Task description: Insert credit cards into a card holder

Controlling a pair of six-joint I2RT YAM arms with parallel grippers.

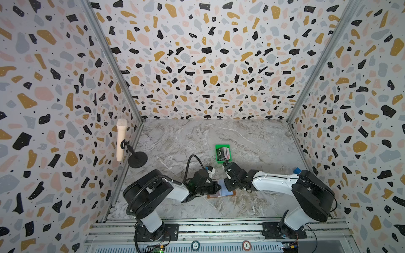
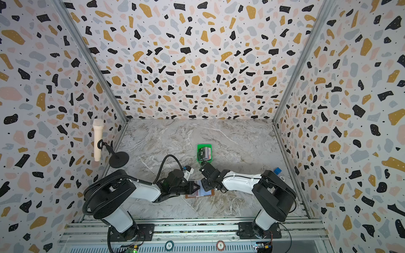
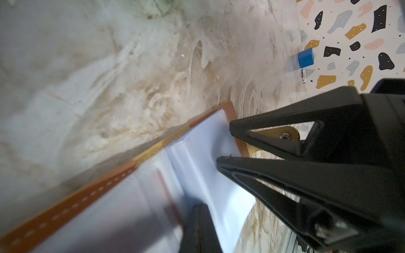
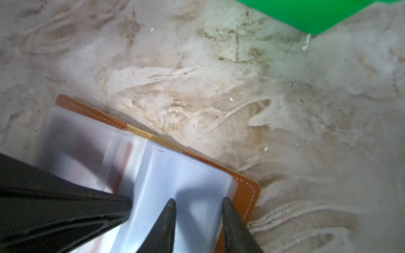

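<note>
The brown card holder (image 4: 244,198) lies open on the table, its clear white sleeves (image 3: 198,147) facing up. My left gripper (image 1: 215,188) presses onto the sleeves, shut, with nothing visible between its fingers. My right gripper is over the sleeve at the holder's right edge, fingers parted, one tip at the sleeve's edge; I see nothing held. Behind the holder, the green box (image 1: 216,151) holds a stack of cards (image 1: 223,153).
A blue block (image 3: 306,58) lies by the right wall. A microphone stand (image 1: 137,158) stands at the left. The table behind the green box is clear.
</note>
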